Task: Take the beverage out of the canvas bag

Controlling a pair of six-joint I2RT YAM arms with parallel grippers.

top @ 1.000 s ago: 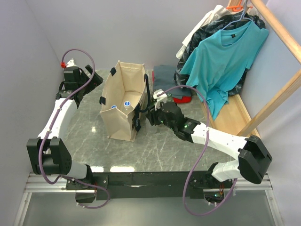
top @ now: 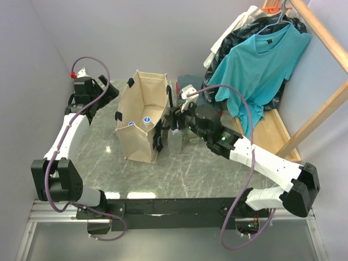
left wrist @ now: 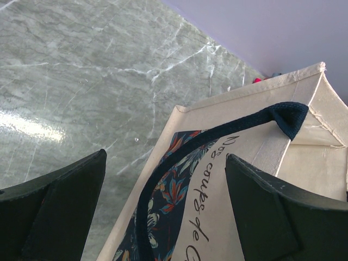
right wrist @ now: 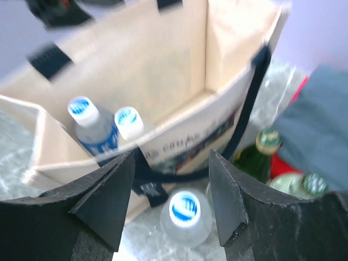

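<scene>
The beige canvas bag (top: 136, 141) stands mid-table, open at the top, with two blue-capped bottles (right wrist: 93, 131) inside. Outside, beside its right side, a blue-capped bottle (right wrist: 186, 220) stands beneath my right gripper, whose fingers are apart with nothing seen between them; a green bottle (right wrist: 255, 160) is near it. My left gripper hangs left of the bag with its fingers apart, the bag's printed side and dark strap below it.
Folded grey cloth (right wrist: 321, 114) lies right of the bag at the back. Hanging clothes (top: 255, 76) on a wooden rack (top: 304, 130) fill the right side. The table front (top: 152, 179) is clear.
My right arm has risen and shifted, and more of the bottle beside the bag shows below it in the top view. The left arm is still.
</scene>
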